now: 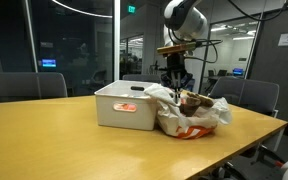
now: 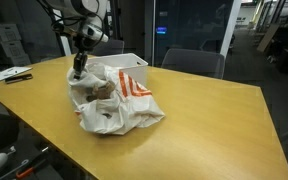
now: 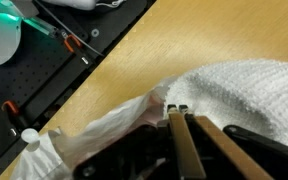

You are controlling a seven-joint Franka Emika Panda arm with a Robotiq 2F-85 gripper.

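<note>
A white textured cloth [image 3: 239,92] is pinched in my gripper, whose fingers are shut on it. In exterior view 1 the gripper [image 1: 176,97] points down over the near side of a white plastic bag [image 1: 189,128] with red-orange markings, and the cloth [image 1: 160,93] drapes from it toward the box. Brown items [image 1: 194,100] show in the bag's mouth. Exterior view 2 has the gripper [image 2: 78,74] at the left of the crumpled bag [image 2: 119,112]; there, cloth and bag are hard to tell apart.
A white open box [image 1: 126,107] stands directly beside the bag, with a dark item [image 1: 137,88] at its rim. Much of the wooden table [image 2: 204,130] is bare. A black robot base with tools [image 3: 59,75] lies beyond the table's edge.
</note>
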